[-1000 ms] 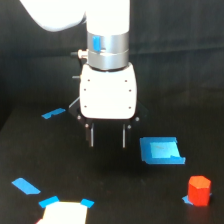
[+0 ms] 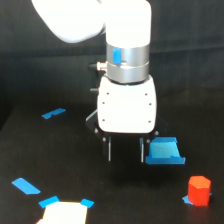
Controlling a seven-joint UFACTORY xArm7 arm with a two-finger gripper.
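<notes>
My white gripper (image 2: 125,154) points down over the black table, its two thin dark fingers spread well apart. Nothing shows between them. At the lower right sits a red block (image 2: 199,190) with a hexagonal outline, apart from the gripper. A square of blue tape (image 2: 168,160) is partly hidden behind the gripper's right finger. Cut off by the bottom edge is a pale, cream-coloured object (image 2: 64,213) that I cannot identify.
Blue tape strips (image 2: 26,186) mark the table at the left, with another strip (image 2: 53,113) farther back. Beside the red block a bit of blue tape also shows. Between these marks the dark tabletop (image 2: 75,160) looks clear.
My gripper has moved to the right and slightly lower in the view, now overlapping the blue tape square. Its fingers remain apart. The red block and pale object have not moved.
</notes>
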